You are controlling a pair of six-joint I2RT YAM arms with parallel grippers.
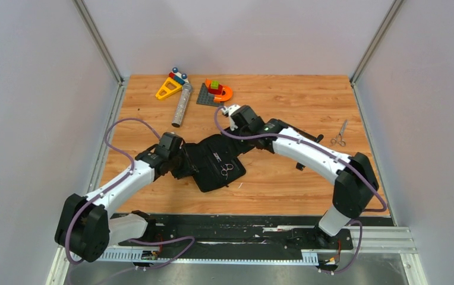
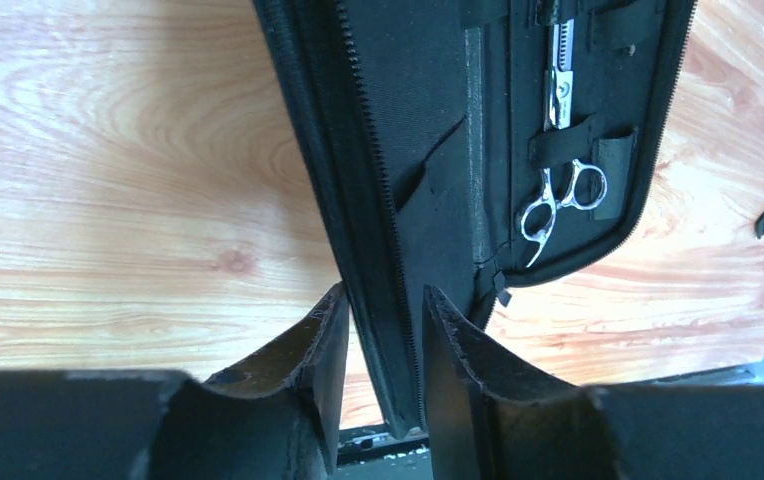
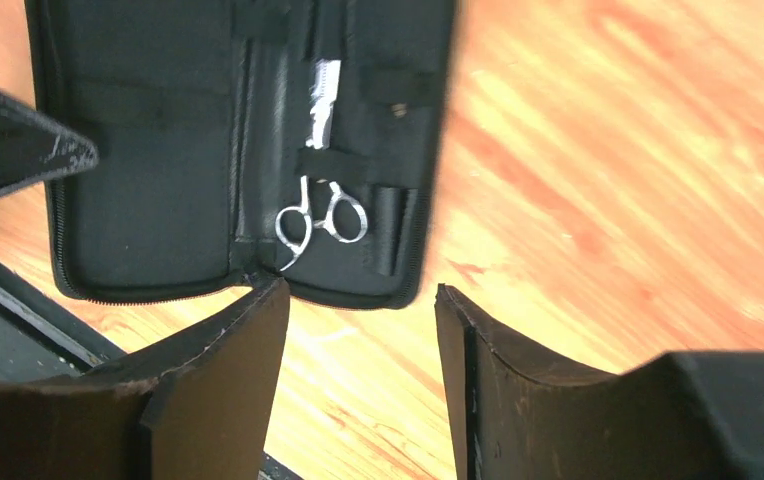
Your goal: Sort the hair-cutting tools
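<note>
An open black zip case (image 1: pixel 230 175) lies in the middle, holding thinning scissors (image 2: pixel 560 80) under straps, their finger rings showing. My left gripper is at the case's left edge, fingers apart either side of that edge; whether it touches cannot be told. My right gripper hangs over the case's back part, open, with nothing between its fingers. At the right of the table lie another pair of scissors (image 1: pixel 338 136) and black combs (image 1: pixel 300 166), partly hidden by the right arm.
A grey cylinder (image 1: pixel 181 110), a yellow toy (image 1: pixel 166 90) and an orange toy on a grey plate (image 1: pixel 204 95) stand at the back. The back right is clear.
</note>
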